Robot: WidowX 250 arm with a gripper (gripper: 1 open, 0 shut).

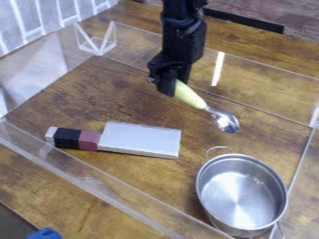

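Observation:
The black gripper [170, 80] is shut on a spoon with a pale yellow-green handle [189, 96], holding it raised at the upper middle, with the metal bowl of the spoon [225, 121] angled down to the right. A steel pot [242, 192] stands at the lower right, below the spoon. A flat silver cleaver blade [141, 138] with a black and maroon handle [73, 138] lies on the wooden surface at the left middle.
Clear low walls border the wooden floor [100, 93]. A grey surface with white lines [25, 19] is at the top left. A blue object [45, 233] shows at the bottom left edge. The upper left floor is free.

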